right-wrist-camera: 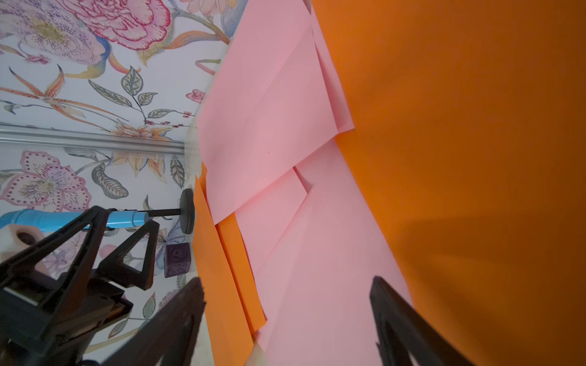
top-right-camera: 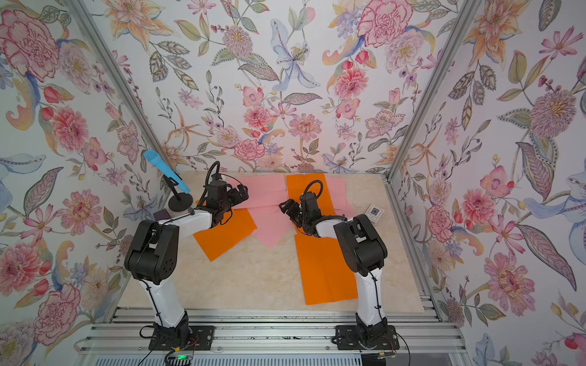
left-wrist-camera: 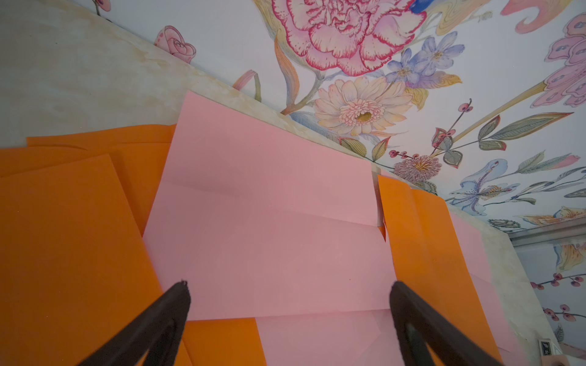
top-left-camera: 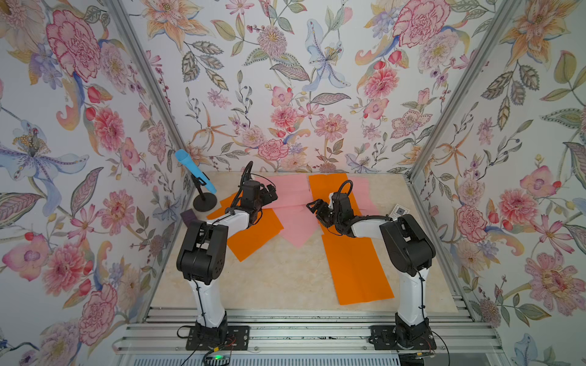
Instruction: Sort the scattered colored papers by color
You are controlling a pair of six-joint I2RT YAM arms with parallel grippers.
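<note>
Orange and pink sheets overlap along the back of the table. Orange paper (top-left-camera: 250, 244) lies at left, pink paper (left-wrist-camera: 274, 256) in the middle, with more orange paper (top-left-camera: 357, 268) at right reaching toward the front. My left gripper stands open over the left orange and middle pink sheets, nothing between its fingers. My right gripper hovers over the boundary of pink and right-hand orange paper, its fingers apart with nothing visibly between them.
A blue object on a black stand (top-left-camera: 194, 167) and a dark small block (top-left-camera: 188, 216) are at back left. A white marker square (top-left-camera: 399, 211) is at right. Bare table (top-left-camera: 280, 283) lies at front middle.
</note>
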